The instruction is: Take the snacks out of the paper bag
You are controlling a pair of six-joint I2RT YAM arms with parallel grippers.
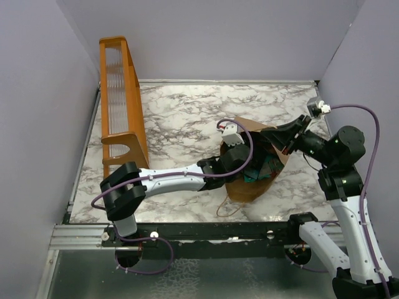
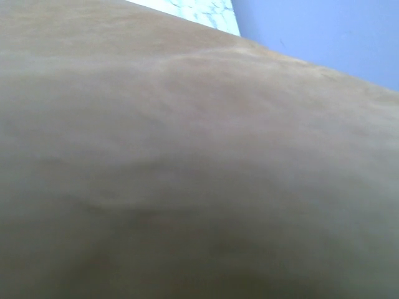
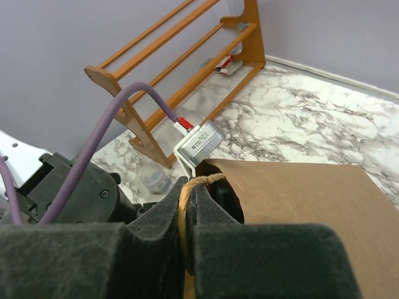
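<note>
The brown paper bag (image 1: 249, 190) stands upright with its mouth facing up. A teal snack packet (image 1: 250, 175) shows inside; other contents are dark and unclear. My left gripper (image 1: 252, 154) reaches into the mouth; its fingertips are hidden, so whether it is open or shut does not show. Blurred brown paper (image 2: 199, 124) fills nearly all of the left wrist view. At the bag's upper right edge is my right gripper (image 1: 273, 138). In the right wrist view, the twisted paper handle (image 3: 182, 218) runs between its closed fingers.
A wooden rack (image 1: 134, 106) stands at the left of the marble table (image 1: 177, 112). A clear container (image 3: 154, 179) sits on the table near the rack. The other handle (image 1: 225, 212) hangs loose at the bag's front. Free table lies behind the bag.
</note>
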